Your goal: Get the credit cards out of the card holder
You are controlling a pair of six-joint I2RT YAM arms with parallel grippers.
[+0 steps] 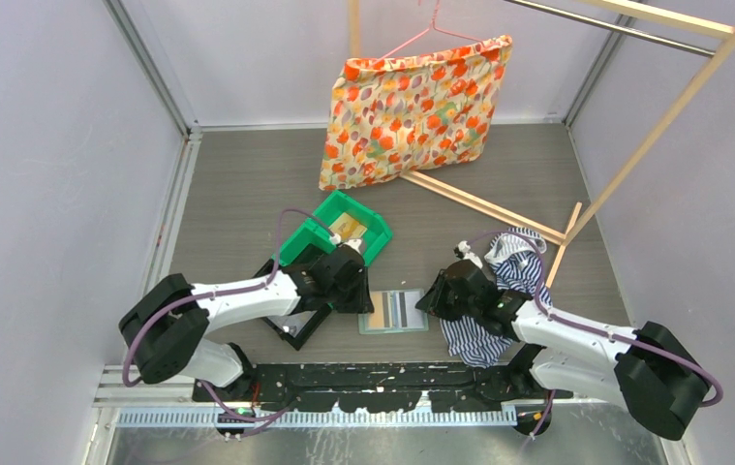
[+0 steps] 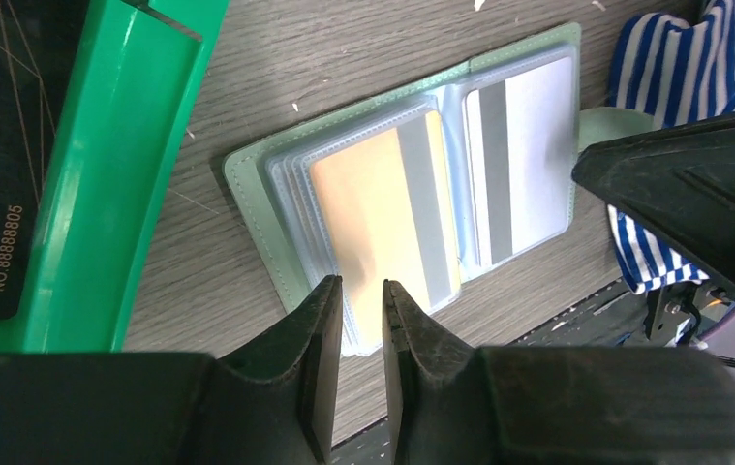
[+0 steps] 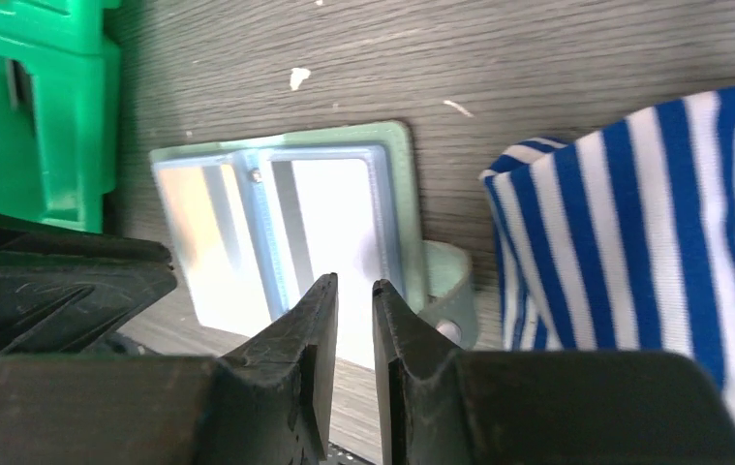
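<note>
The card holder (image 1: 382,327) lies spread flat on the table between my two arms, its pale green cover under clear sleeves. A tan card (image 2: 371,208) with a grey stripe shows in its left sleeves, and a white card (image 2: 537,155) with a dark stripe in the right one. In the left wrist view my left gripper is part open over the lower edge of the left sleeves, a narrow empty gap between its fingertips. The right gripper stands slightly open over the white card's side, near the green closure flap (image 3: 445,271), with nothing visible between its fingers.
Left of the holder is a green container (image 1: 380,228) holding a black card (image 2: 15,145). A blue-and-white striped cloth (image 1: 474,339) lies at the right. Behind, floral fabric (image 1: 421,116) hangs from a wooden rack. Bare table lies behind the holder.
</note>
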